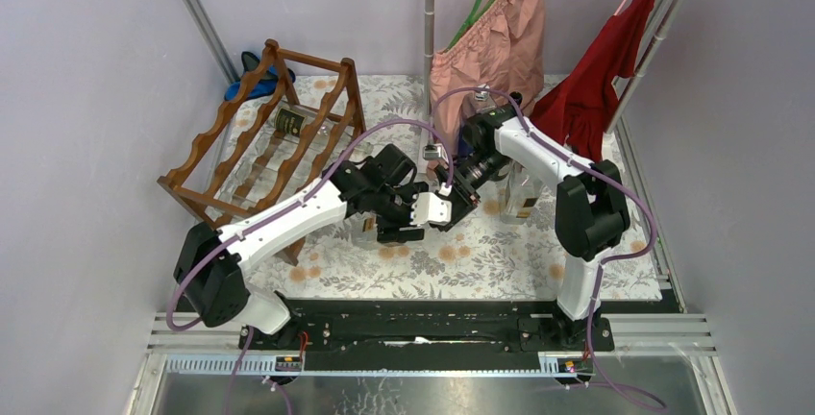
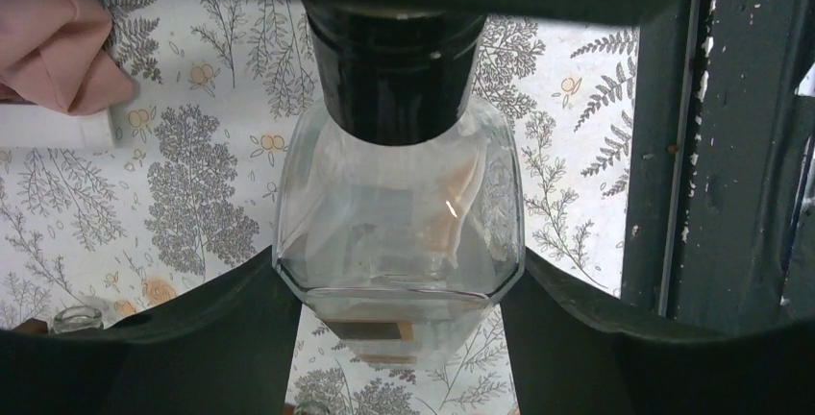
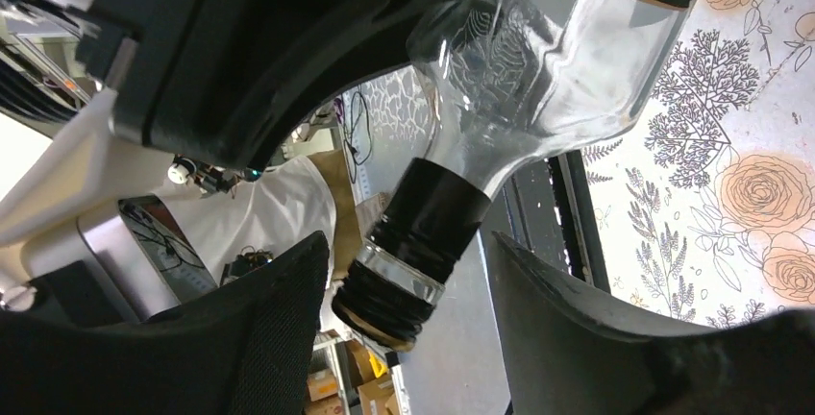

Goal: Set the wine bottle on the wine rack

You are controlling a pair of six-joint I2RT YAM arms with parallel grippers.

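Note:
A clear glass wine bottle [image 2: 404,213] with a black neck sits between the fingers of my left gripper, which is shut on its body. In the right wrist view the black bottle neck [image 3: 413,252] passes between the spread fingers of my right gripper, with gaps showing at both sides. From above, the two grippers meet near the middle of the table, and the arms mostly hide the held bottle. The wooden wine rack [image 1: 276,181] stands at the left, with a bottle [image 1: 290,121] lying in it.
Another clear bottle [image 1: 522,194] stands on the table to the right, beneath the right arm. A pink garment [image 1: 505,36] and a red garment [image 1: 596,79] hang at the back. The front middle of the flowered tabletop [image 1: 442,276] is clear.

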